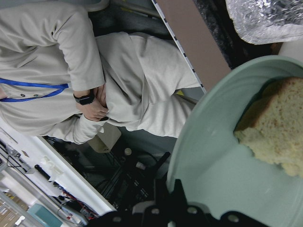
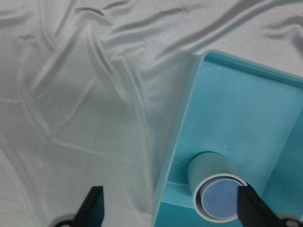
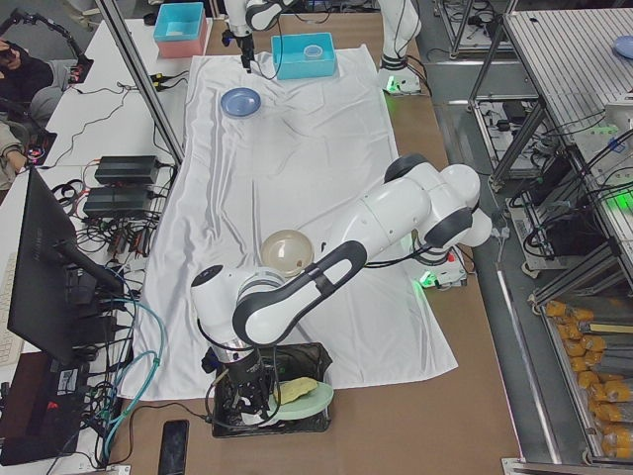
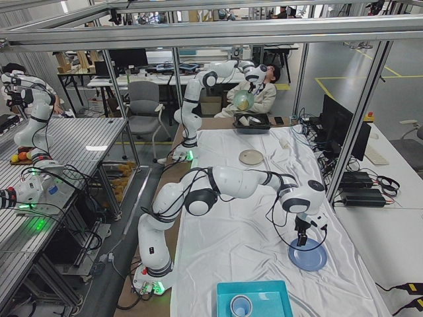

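Observation:
My left gripper is shut on the rim of a pale green plate [image 1: 208,184], which carries a piece of bread [image 1: 272,127], over the black bin [image 3: 227,416] at the near end of the table. A foil container [image 1: 262,16] shows in that bin. My right gripper stands open near the blue plate [image 4: 307,259] and the blue tray [image 2: 236,113], which holds a cup [image 2: 199,170] with a smaller blue one inside it.
A beige plate [image 3: 287,252] lies on the white cloth toward the near end. The middle of the cloth is mostly clear. A person sits behind the black bin, and a monitor [image 3: 49,277] stands beside the table.

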